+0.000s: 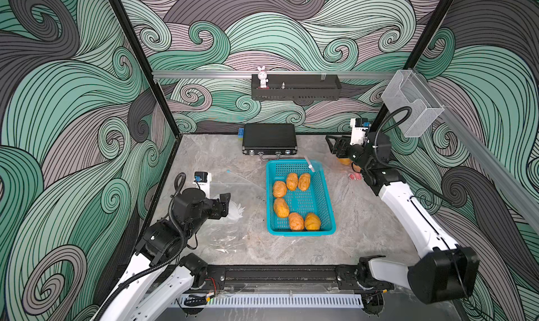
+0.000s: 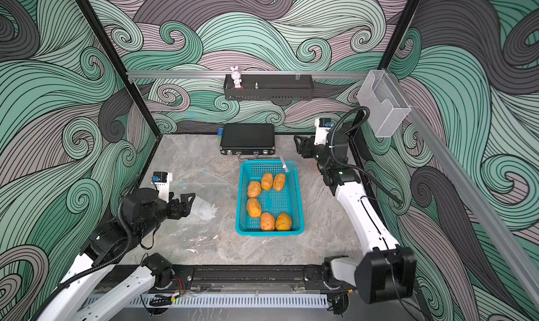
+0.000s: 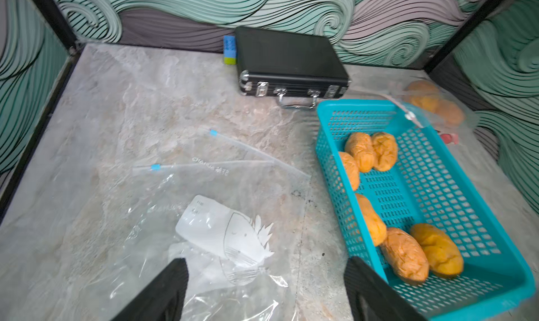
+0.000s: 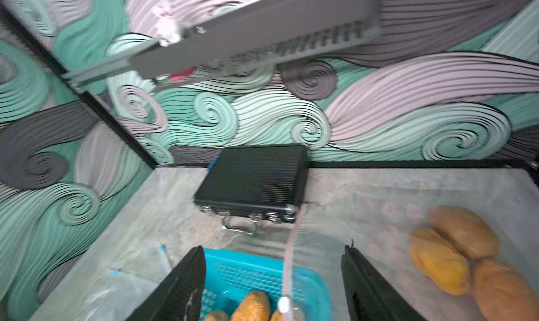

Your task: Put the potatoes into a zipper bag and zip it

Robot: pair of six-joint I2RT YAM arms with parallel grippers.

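Several potatoes (image 1: 280, 207) lie in the teal basket (image 1: 328, 208) at the middle of the table. Empty clear zipper bags (image 3: 219, 180) lie flat left of it, with my open left gripper (image 1: 223, 204) above them. My open right gripper (image 1: 332, 143) is at the back right, above a filled clear bag (image 4: 370, 231) holding several potatoes (image 4: 438, 259); its pale zip edge reaches over the basket's rim. Nothing shows between either gripper's fingers.
A black case (image 1: 269, 135) stands at the back behind the basket. A shelf (image 1: 303, 85) with a rabbit figure hangs above; a mesh holder (image 1: 412, 110) hangs at the right. Bare table lies at left and front right.
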